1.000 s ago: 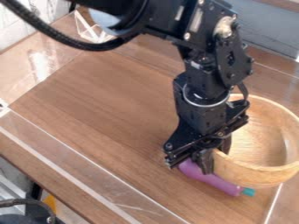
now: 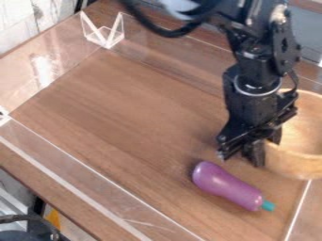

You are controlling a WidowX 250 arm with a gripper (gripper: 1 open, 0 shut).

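My black gripper (image 2: pixel 251 147) is at the right of the view, shut on the near left rim of a light wooden bowl (image 2: pixel 299 158), which extends out of frame to the right and is partly hidden by the arm. A purple toy vegetable (image 2: pixel 229 186) with a teal tip lies on the table just below and left of the bowl, apart from the fingers.
The wooden table (image 2: pixel 113 113) is mostly bare at the centre and left. A clear plastic piece with white edges (image 2: pixel 104 33) stands at the back left. The table's left edge runs diagonally toward the bottom.
My gripper and the bowl have moved right and slightly up, uncovering more of the purple vegetable, which stays where it was.
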